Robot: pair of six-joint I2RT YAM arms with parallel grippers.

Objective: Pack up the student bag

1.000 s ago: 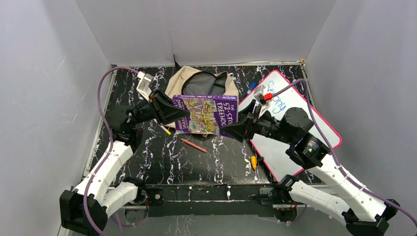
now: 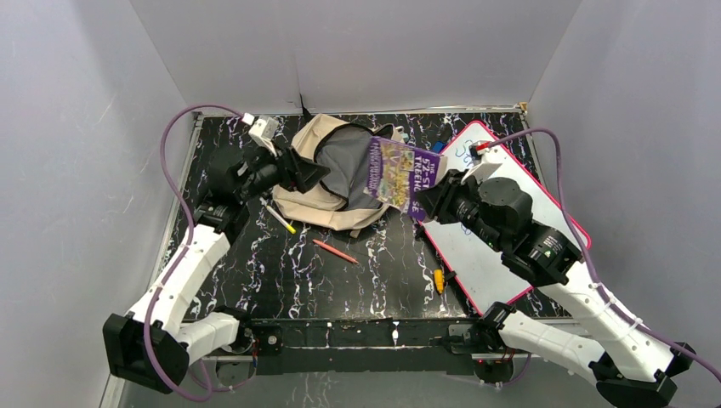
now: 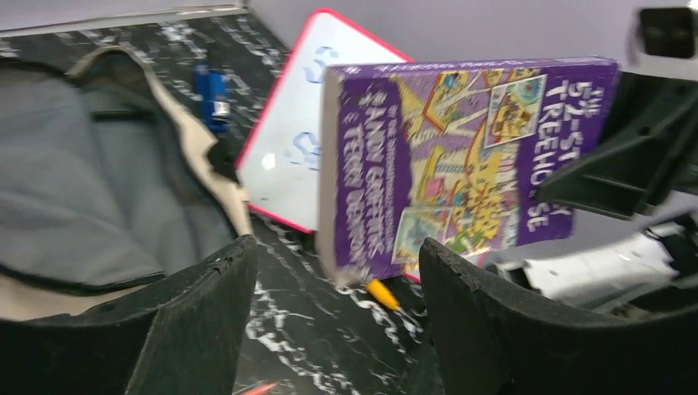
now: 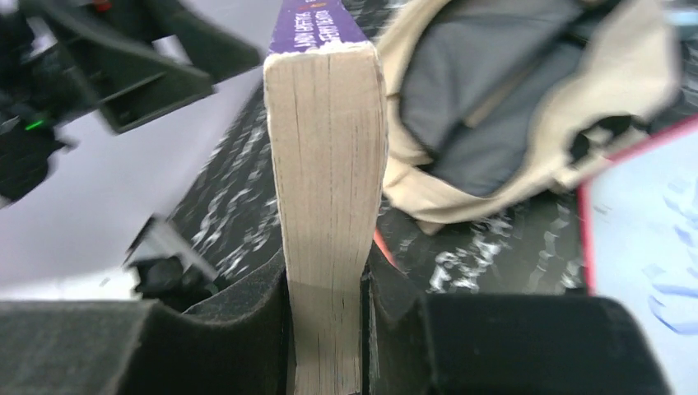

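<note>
A thick purple book (image 2: 396,176) hangs over the right side of the bag, with my right gripper (image 2: 432,197) shut on one end of it. Its pale page edges (image 4: 328,164) stand between the right fingers. In the left wrist view the book (image 3: 461,164) is held up, cover showing, apart from my left gripper. That gripper is open and empty, over the bag's left part in the top view. The beige bag (image 2: 308,204) lies open at the back, its grey lining (image 2: 344,161) showing.
A red-framed whiteboard (image 2: 489,263) lies on the right beneath the right arm. In front of the bag are an orange-red pencil (image 2: 335,252) and a white-and-yellow marker (image 2: 280,219). A yellow tool (image 2: 439,280) sits beside the board. The front middle of the table is clear.
The left gripper has let go of the book's left end. The right arm has carried the book rightward and back, tilting it, and more of the bag's opening now shows.
</note>
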